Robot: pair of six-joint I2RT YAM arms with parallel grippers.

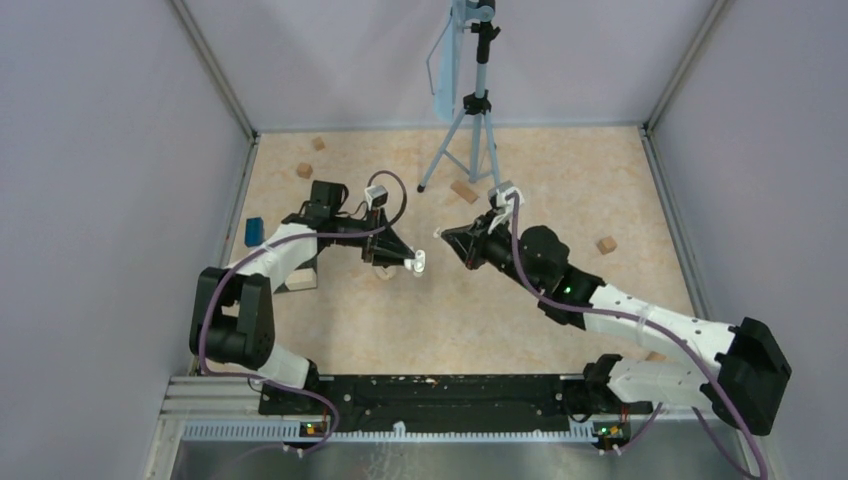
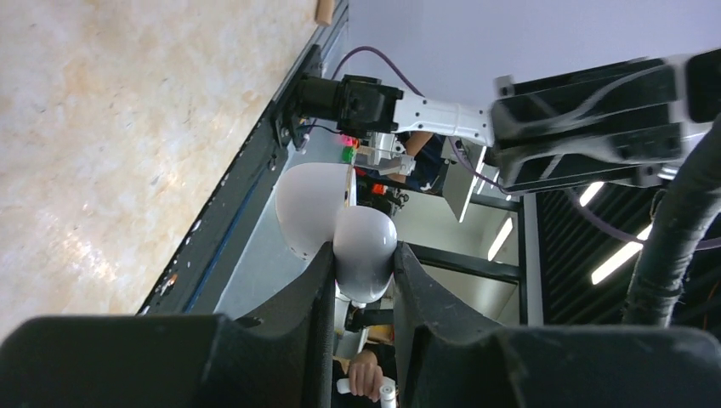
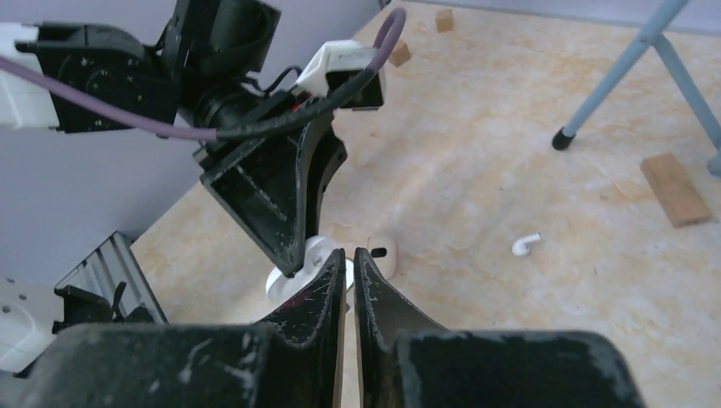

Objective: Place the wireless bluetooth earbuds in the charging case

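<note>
My left gripper is shut on the white charging case (image 2: pixel 366 234), held above the table with its lid raised; the case also shows near the middle. My right gripper, facing the case from the right, is shut; whether something small sits between its fingertips is unclear. In the right wrist view a small white earbud (image 3: pixel 525 245) appears against the tabletop, right of those fingertips.
The table (image 1: pixel 480 330) is clear in the front middle. A tripod (image 1: pixel 476 140) stands at the back, beside a wooden block (image 1: pixel 464 192). Small blocks and a blue object (image 1: pixel 254 231) lie near the edges.
</note>
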